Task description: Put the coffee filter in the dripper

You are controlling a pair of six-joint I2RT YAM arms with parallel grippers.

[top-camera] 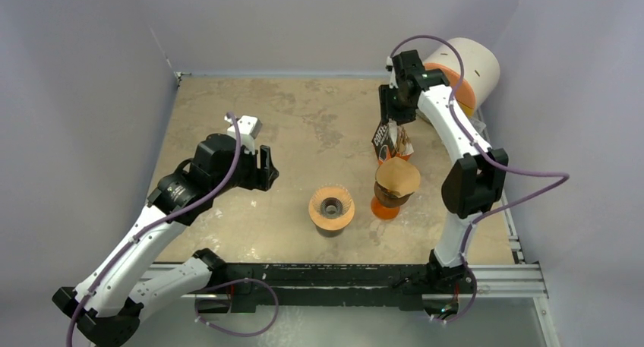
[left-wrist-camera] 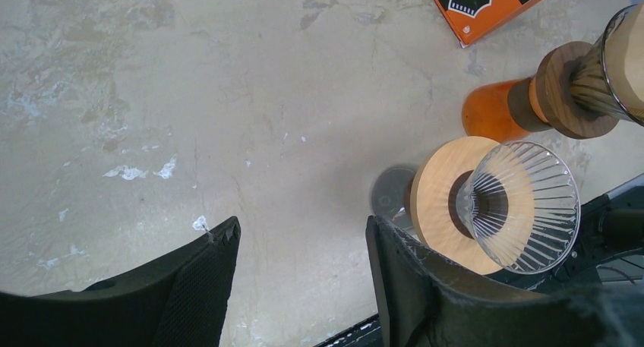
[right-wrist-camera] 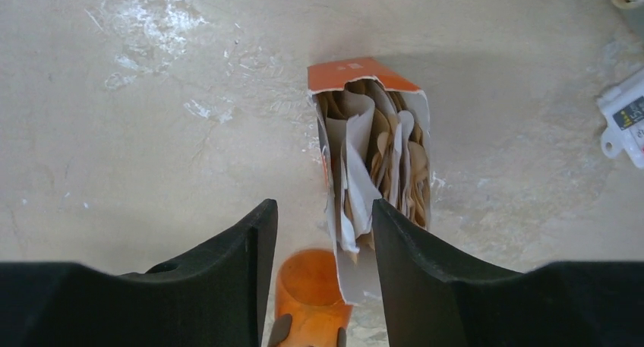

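Note:
A box of coffee filters (right-wrist-camera: 372, 157) stands open at back right, white and brown papers inside. My right gripper is directly above it, fingers apart, nothing visibly held. The empty clear ribbed dripper (left-wrist-camera: 531, 203) on a light wooden collar (left-wrist-camera: 440, 180) stands at front middle. A second dripper (left-wrist-camera: 623, 66), on a dark wooden collar over an orange base (left-wrist-camera: 490, 111), holds a brown filter (top-camera: 396, 176) and stands between the box and the front edge. My left gripper is open, left of and behind the empty dripper.
A large white cylinder (top-camera: 475, 66) with an orange rim lies in the back right corner. A small white tagged item (right-wrist-camera: 630, 115) lies near the right edge. The left and middle back of the table (top-camera: 288, 111) are clear. Walls enclose three sides.

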